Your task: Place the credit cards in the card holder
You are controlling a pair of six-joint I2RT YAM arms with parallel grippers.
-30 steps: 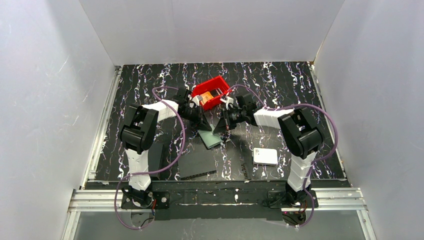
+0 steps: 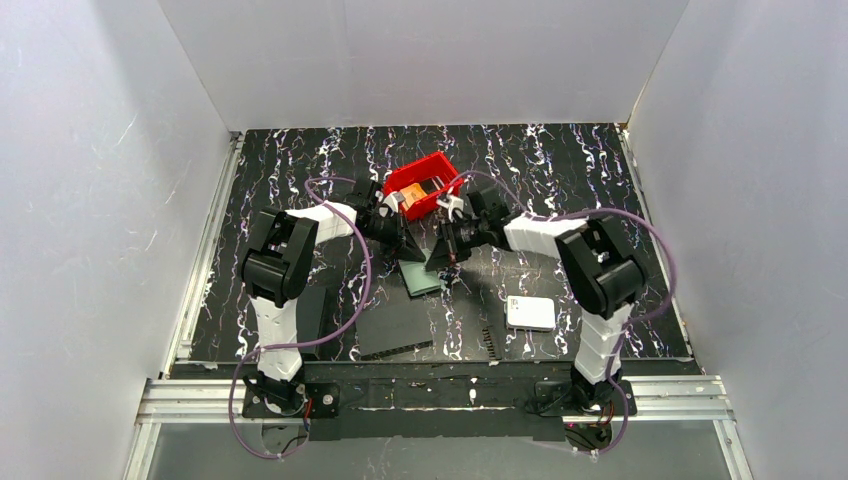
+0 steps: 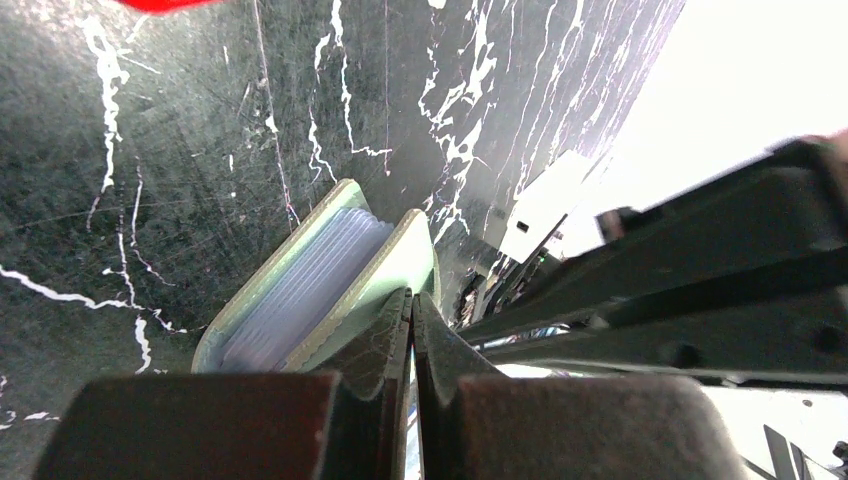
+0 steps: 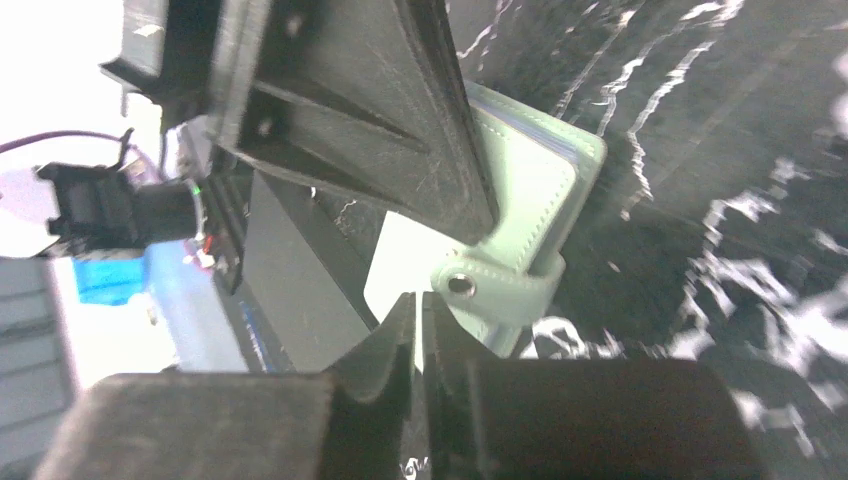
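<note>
The pale green card holder (image 2: 421, 279) lies mid-table below both gripper tips. Its inner sleeves (image 3: 312, 275), a stack of whitish translucent leaves, show between the two covers in the left wrist view. In the right wrist view a strap with a snap (image 4: 495, 287) crosses its edge. My left gripper is shut at the near cover, with nothing seen between its fingers. A narrow gap separates the fingers of my right gripper, which stands slightly open by the strap, holding nothing visible. No card can be made out clearly inside the sleeves.
Behind the holder stands a red bin (image 2: 437, 157) with an orange item (image 2: 412, 194) and dark items in it. A white flat box (image 2: 530, 313) lies at front right. Dark flat panels (image 2: 393, 328) cover the front left. The two arms' tips are close together.
The right gripper shifted slightly left. The holder's angle changed slightly. The left arm looks still.
</note>
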